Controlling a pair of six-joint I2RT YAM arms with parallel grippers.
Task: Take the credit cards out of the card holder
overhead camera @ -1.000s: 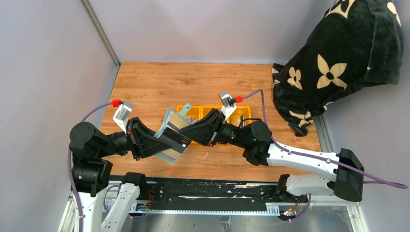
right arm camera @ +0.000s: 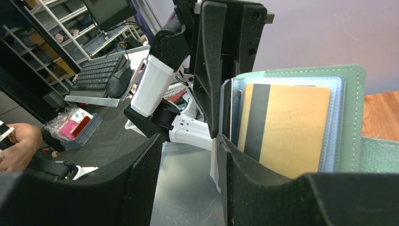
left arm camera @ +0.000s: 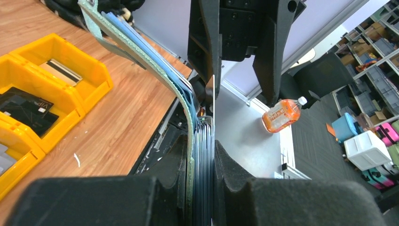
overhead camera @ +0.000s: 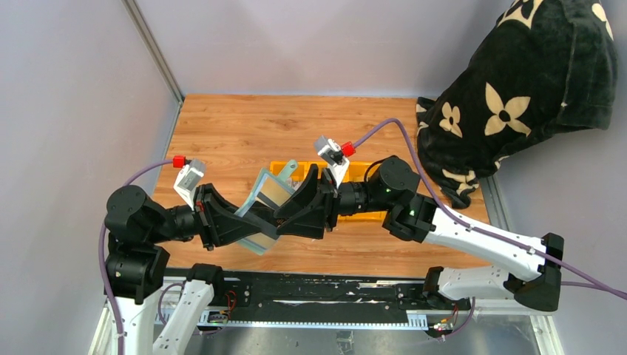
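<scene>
The mint card holder (overhead camera: 262, 198) is held upright-tilted above the table, with my left gripper shut on it and its stack of sleeves. In the right wrist view a gold card (right arm camera: 287, 127) with a dark stripe sits in a clear sleeve. My right gripper is open at the holder's edge, its fingertips beside a thin card edge standing out from the sleeves; in the top view it covers part of the holder.
A yellow divided bin (left arm camera: 63, 110) holding cards stands on the wooden table (overhead camera: 296, 118) behind the grippers. A dark patterned cloth (overhead camera: 510, 96) hangs at the right.
My right gripper has turned and moved toward the front of the table over the holder, covering more of its black card. The left gripper is nearly unmoved.
</scene>
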